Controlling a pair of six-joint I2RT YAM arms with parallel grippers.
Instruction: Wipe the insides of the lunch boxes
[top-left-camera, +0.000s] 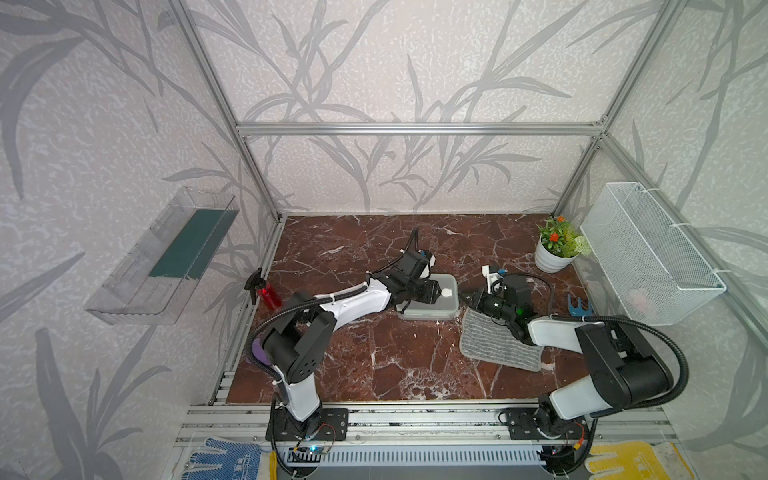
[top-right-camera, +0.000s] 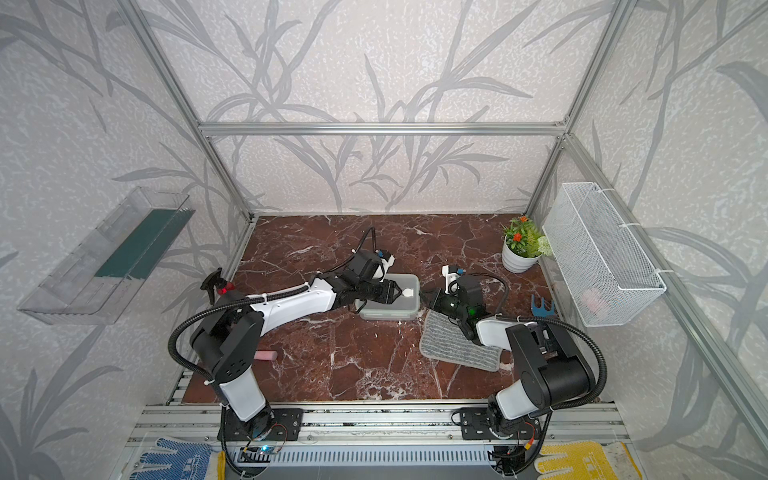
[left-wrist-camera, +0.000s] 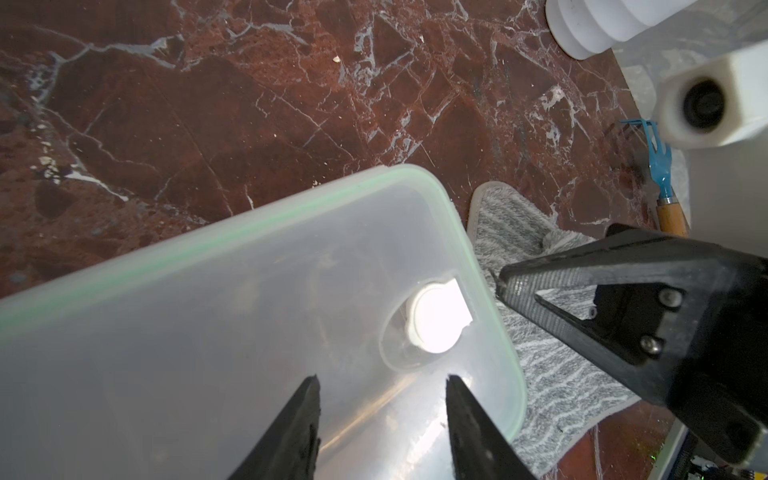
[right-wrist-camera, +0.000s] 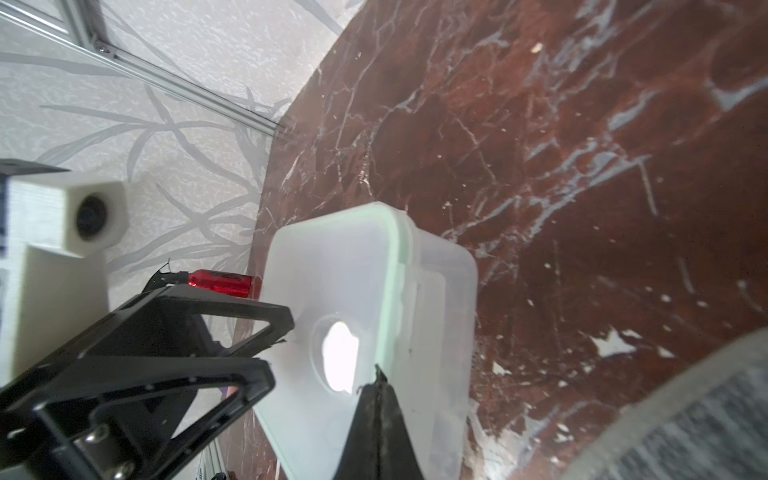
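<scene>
A translucent lidded lunch box (top-left-camera: 428, 312) with a pale green seal and round white valve (left-wrist-camera: 436, 316) rests mid-table. My left gripper is over its lid near the valve, fingers apart, nothing visible between them. My right gripper is shut with nothing between its fingers, at the box's right end beside the valve. A grey cloth (top-left-camera: 500, 344) lies flat just right of the box, under the right arm.
A red spray bottle (top-left-camera: 268, 296) stands at the left. A potted plant (top-left-camera: 553, 252) is back right, with a blue fork (top-right-camera: 542, 306) nearer the front. Wire baskets (top-right-camera: 604, 264) hang on both sides. The back middle is clear.
</scene>
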